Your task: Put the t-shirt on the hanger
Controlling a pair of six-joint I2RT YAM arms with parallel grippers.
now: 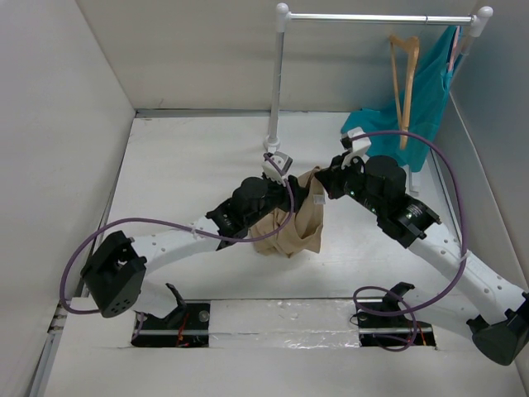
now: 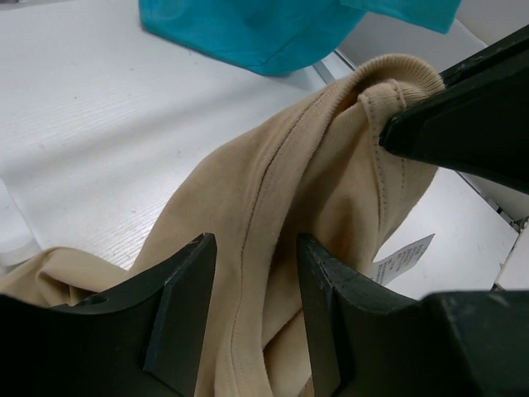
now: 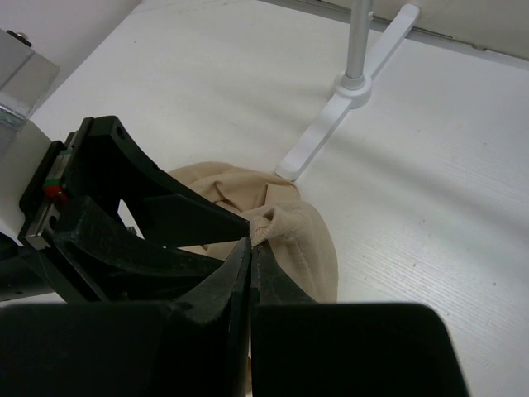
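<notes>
The tan t-shirt (image 1: pixel 289 231) lies bunched on the white floor, its upper edge lifted. My right gripper (image 1: pixel 322 178) is shut on a folded hem of it; in the right wrist view the cloth (image 3: pixel 293 244) rises at the fingertips. My left gripper (image 1: pixel 293 188) is part open around the shirt just beside, with fabric between its fingers in the left wrist view, not visibly clamped. Wooden hangers (image 1: pixel 405 91) hang from the rail at the upper right.
A teal garment (image 1: pixel 426 99) hangs on the rail (image 1: pixel 380 18). The rack's post and foot (image 3: pixel 318 136) stand behind the shirt. Floor is clear at the upper left.
</notes>
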